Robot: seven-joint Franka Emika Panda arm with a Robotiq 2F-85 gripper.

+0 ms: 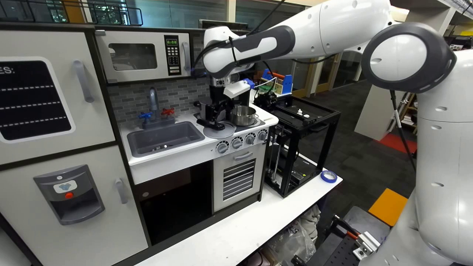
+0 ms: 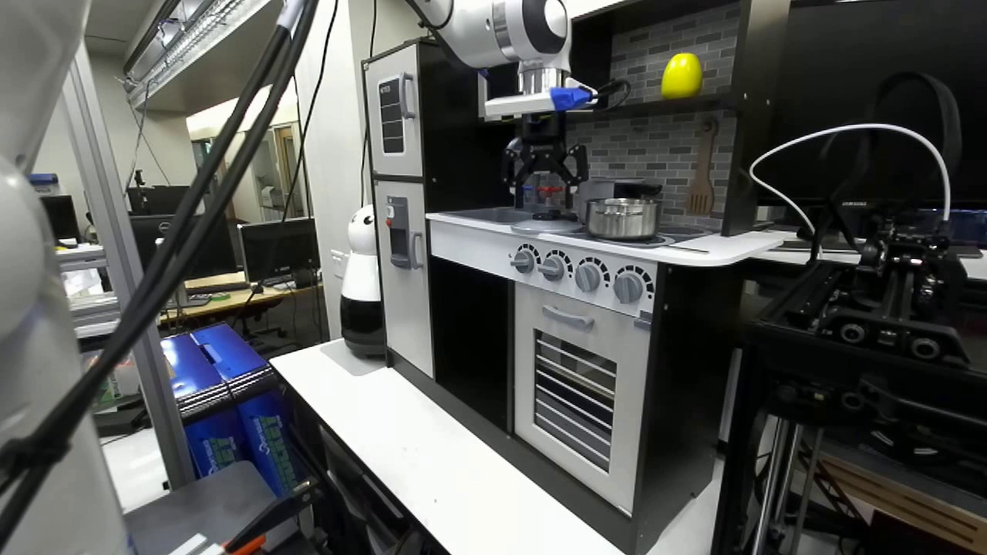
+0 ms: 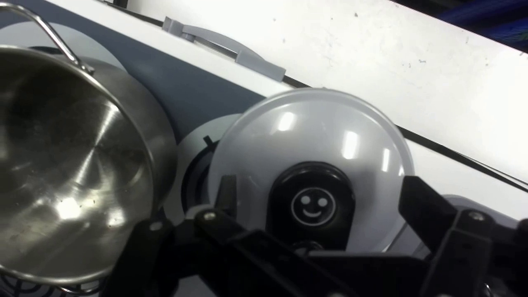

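A round grey lid with a black handle bearing a smiley face lies on the stove top. In the second exterior view the lid rests flat beside the metal pot. My gripper is open just above the lid. One finger shows on each side of the handle, with gaps between, so nothing is gripped. The pot, uncovered and empty, stands to the left in the wrist view. Seen from the first exterior view, the arm partly hides the gripper and handle.
A grey sink with a faucet lies left of the stove. Behind the burners is a tiled wall with a wooden spatula. Stove knobs line the front edge. A black frame machine stands to the right.
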